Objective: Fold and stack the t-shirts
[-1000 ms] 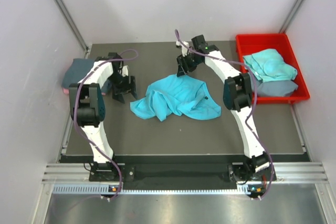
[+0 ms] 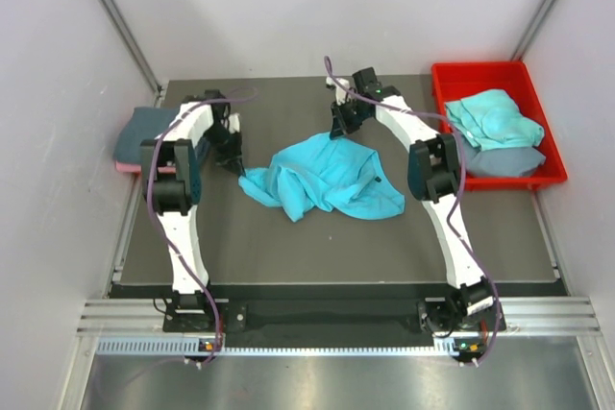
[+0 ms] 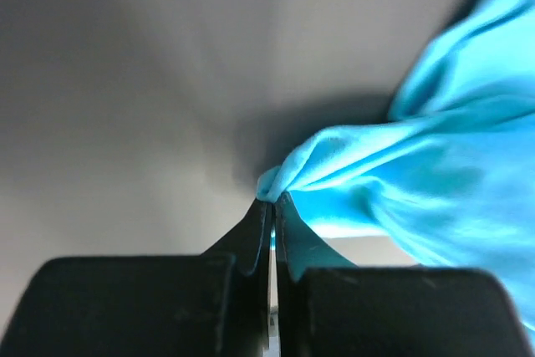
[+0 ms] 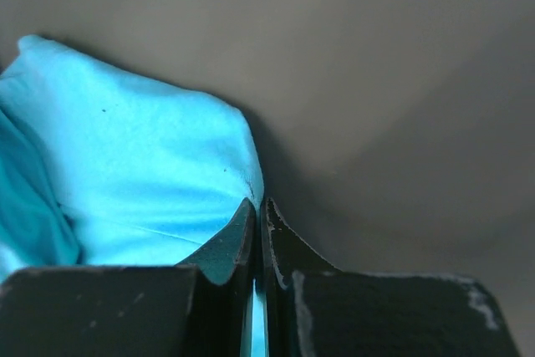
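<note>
A rumpled bright blue t-shirt (image 2: 322,175) lies spread across the middle of the table. My left gripper (image 2: 239,172) is closed at its left tip; in the left wrist view the fingertips (image 3: 288,206) pinch a bunched corner of the blue cloth (image 3: 368,165). At the shirt's far edge, my right gripper (image 2: 333,133) is shut too, and the right wrist view has a fold of the fabric (image 4: 159,156) caught between its fingertips. The shirt's middle is creased and folded over itself.
A red bin (image 2: 553,168) at the right holds a light teal shirt (image 2: 495,120) and a grey-blue one (image 2: 504,161). Folded dark cloth (image 2: 144,132) over something pink is stacked at the left, partly behind my left arm. Bare table (image 2: 317,252) lies in front of the shirt.
Both grippers have gone from open to shut on the shirt. The left one moved slightly toward the shirt's left tip and gathered that corner; the right barely shifted.
</note>
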